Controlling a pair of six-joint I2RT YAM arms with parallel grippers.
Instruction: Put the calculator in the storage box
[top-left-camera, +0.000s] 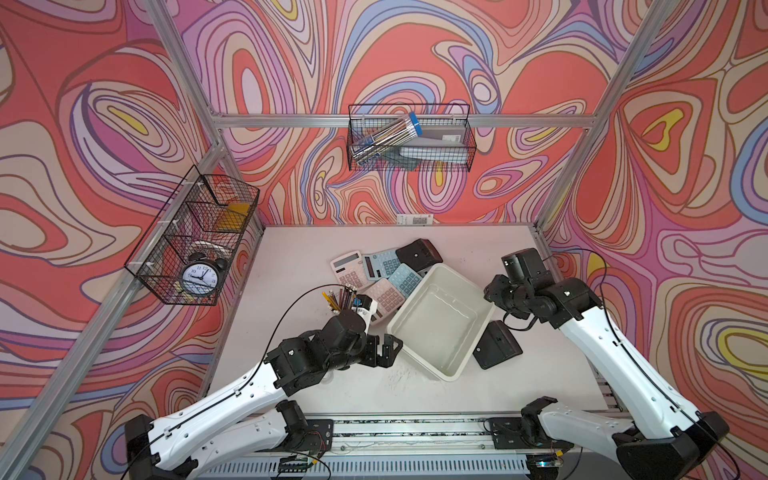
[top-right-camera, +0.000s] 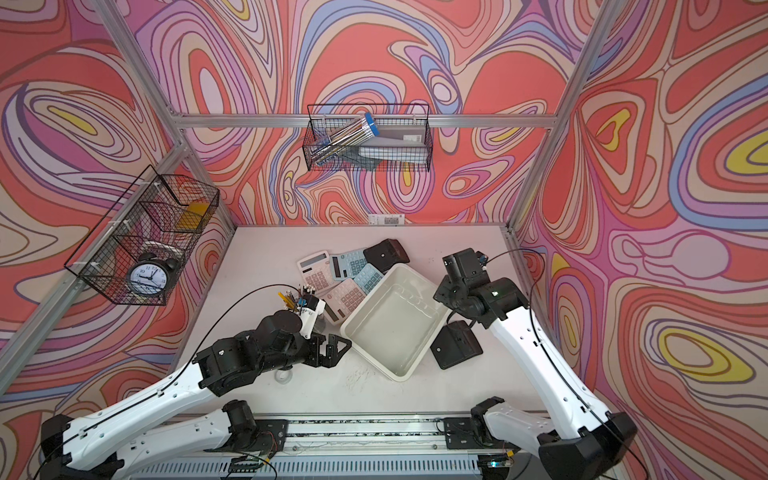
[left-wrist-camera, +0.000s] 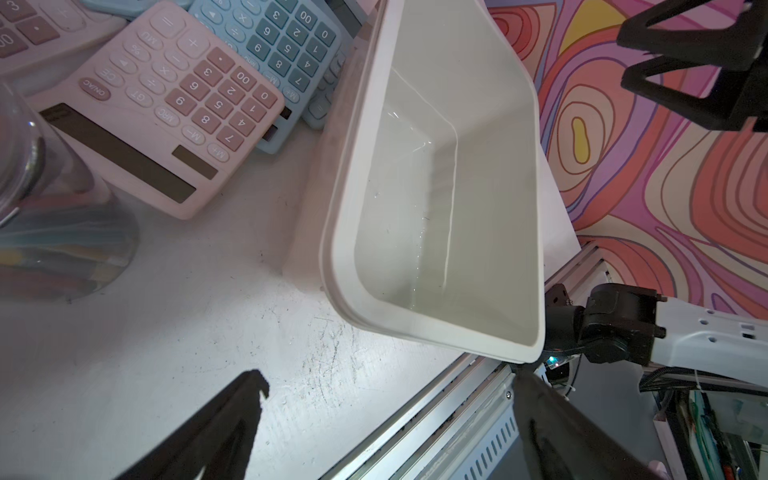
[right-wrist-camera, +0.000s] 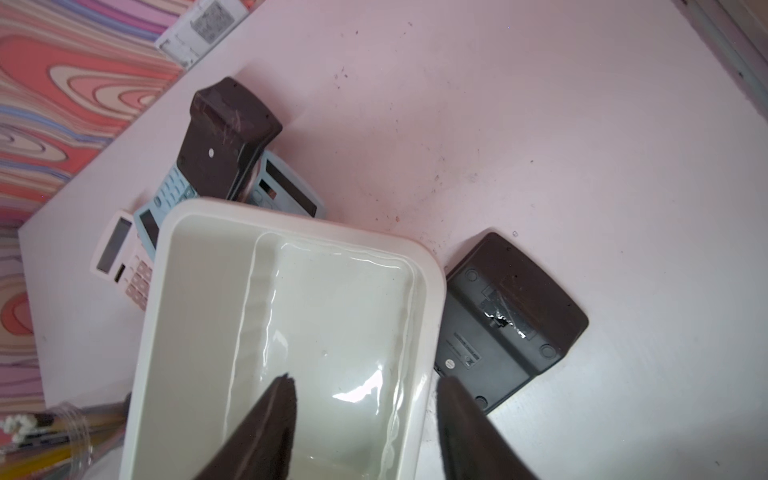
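Note:
The empty cream storage box (top-left-camera: 440, 320) stands tilted round on the table. Along its left and back lie pink calculators (left-wrist-camera: 160, 112), blue calculators (left-wrist-camera: 272, 64) and a dark calculator (right-wrist-camera: 228, 140); another dark one (right-wrist-camera: 508, 320) lies face down at its right. My left gripper is open, empty, low by the box's near-left corner. My right gripper is over the box's right side, fingers apart, nothing between them.
A clear pen cup (left-wrist-camera: 56, 216) stands left of the box. Wire baskets hang on the back (top-left-camera: 412, 160) and left (top-left-camera: 192, 232) frames. The table's back right is clear.

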